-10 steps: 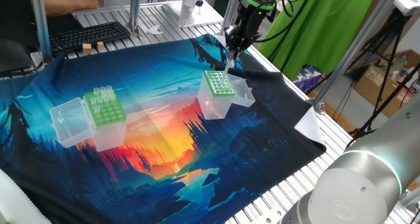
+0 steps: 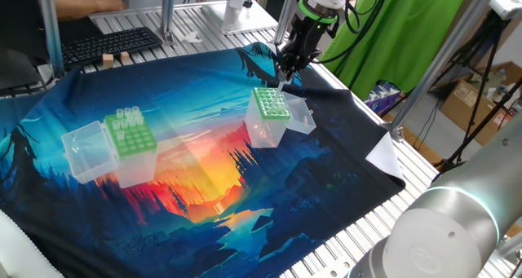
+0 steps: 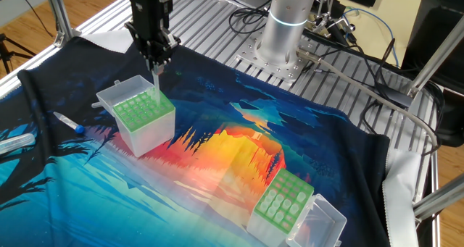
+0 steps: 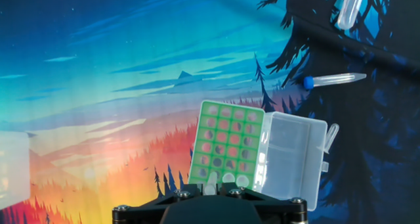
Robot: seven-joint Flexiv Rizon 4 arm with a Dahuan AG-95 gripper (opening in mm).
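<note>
My gripper (image 2: 282, 69) is above the back edge of a white box with a green rack top (image 2: 272, 103), its clear lid folded open. It is shut on a clear slim tube (image 3: 156, 82), which points down at a corner of that rack. The tube's lower end reaches the rack top; I cannot tell whether it is inside a hole. In the wrist view the fingers of the gripper are at the rack's near edge, and pale round ends (image 4: 228, 178) show beside the held tube. A second green-topped box (image 2: 136, 139) holds several upright clear tubes (image 2: 129, 115).
A blue-capped tube (image 4: 335, 79) and another clear tube (image 4: 352, 7) lie on the dark part of the cloth. The second box's open lid (image 2: 88, 152) spreads beside it. Bare printed cloth (image 2: 204, 172) lies between the boxes.
The gripper and the held tube have shifted slightly downward and to the left in exterior view 1, staying over the rack's back edge. Both boxes have kept their places.
</note>
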